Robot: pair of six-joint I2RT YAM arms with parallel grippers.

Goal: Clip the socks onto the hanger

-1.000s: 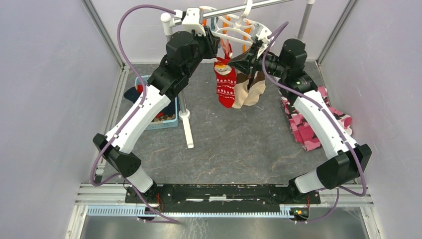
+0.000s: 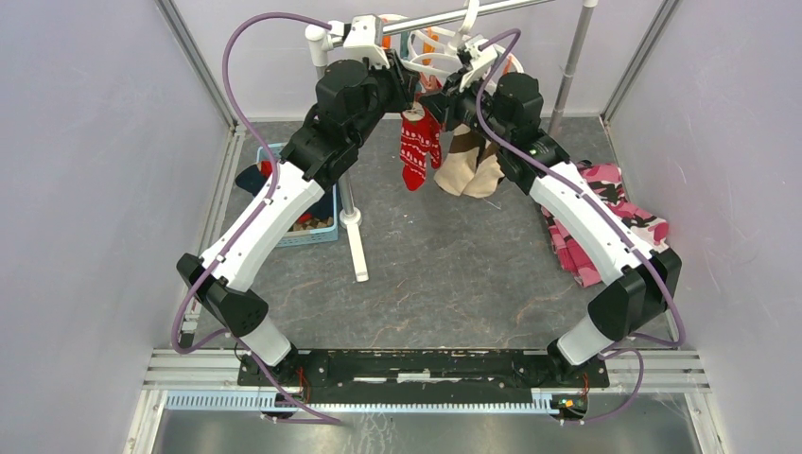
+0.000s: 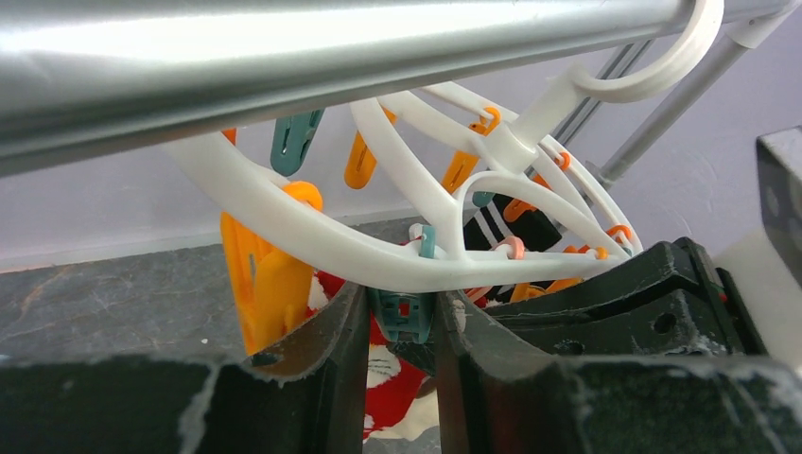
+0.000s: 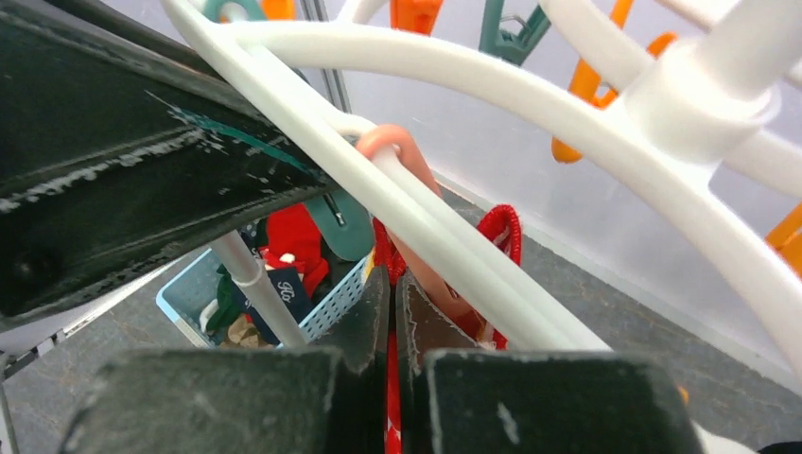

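Observation:
The white round hanger [image 3: 312, 232] hangs from the metal bar. My left gripper is shut on a teal clip [image 3: 405, 314] on the hanger's near rim. Just right of it, my right gripper is shut on the top of a red patterned sock [image 2: 416, 147], whose red cloth shows at and between the fingertips. The sock dangles below both grippers in the top view. Its upper edge reaches up behind the rim, close to the teal clip, but whether it lies inside the clip's mouth is hidden.
Orange clips [image 3: 270, 274] and other teal clips hang round the ring, close to my fingers. A beige sock [image 2: 470, 170] hangs behind the red one. At left stands a blue basket [image 2: 307, 235] of clothing; a pink cloth [image 2: 605, 218] lies at right. The floor's middle is clear.
My right gripper has moved to the back and a little left, and the red sock has shifted and turned with it. The left arm has stayed still.

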